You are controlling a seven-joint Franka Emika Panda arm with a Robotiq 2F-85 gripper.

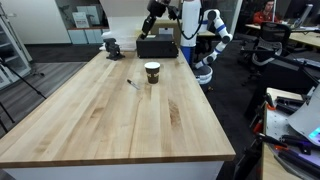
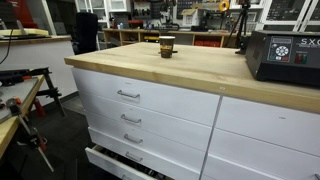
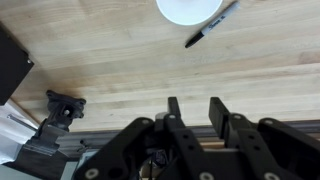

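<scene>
A brown paper cup stands upright on the wooden table, also seen as a cup in exterior view 2. From above, in the wrist view, only part of the cup's white top shows at the upper edge. A dark marker lies beside it on the wood, and in exterior view 1 the marker is small and left of the cup. My gripper is open over bare wood near the table edge, its fingers empty. In exterior view 1 the gripper appears small, at the table's far end.
At the table's far end stands a black box; exterior view 2 shows the box near the edge. A dark fixture sits by the edge in the wrist view. Below, a white drawer stands pulled out. The near tabletop is clear.
</scene>
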